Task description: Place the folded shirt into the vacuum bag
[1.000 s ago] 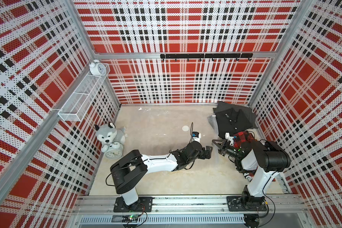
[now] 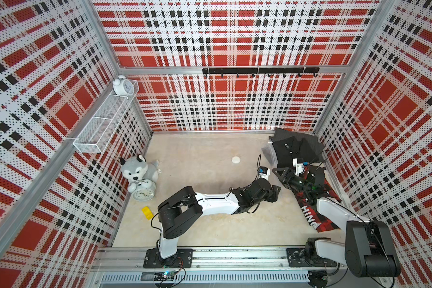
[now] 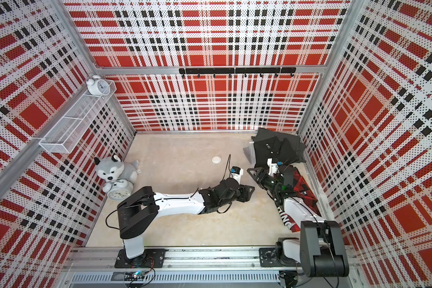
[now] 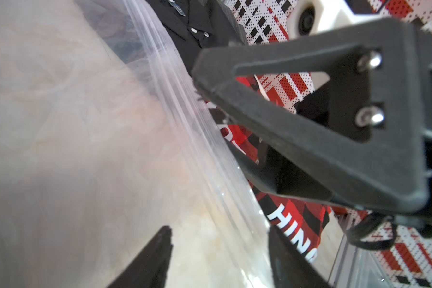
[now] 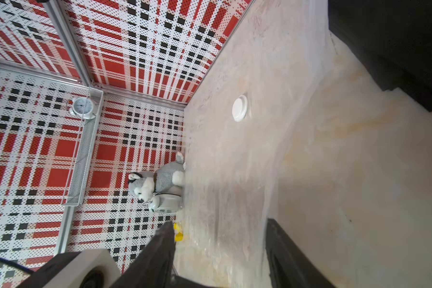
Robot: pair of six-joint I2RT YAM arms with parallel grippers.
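Note:
The clear vacuum bag (image 4: 201, 158) lies over most of the table, its ridged edge running diagonally through the left wrist view. My left gripper is open above it, the bag's edge in the gap near one finger. Close by, my right gripper also stands apart-jawed, open, with bag film (image 5: 268, 192) passing between its fingers; contact cannot be told. Dark folded shirts (image 2: 292, 149) rest in a pile at the back right. In front of them a red-and-black plaid garment with white letters (image 2: 309, 216) is partly hidden by the right arm.
A husky plush (image 2: 136, 169) with a white clock (image 2: 144, 192) sits at the left, near a yellow object (image 2: 147, 212). A wire basket (image 2: 105, 117) hangs on the left wall. Left and back middle of the table are open.
The left gripper has moved right, close to the right gripper. The right arm has swung outward and its gripper has shifted slightly back, uncovering more of the lettered garment.

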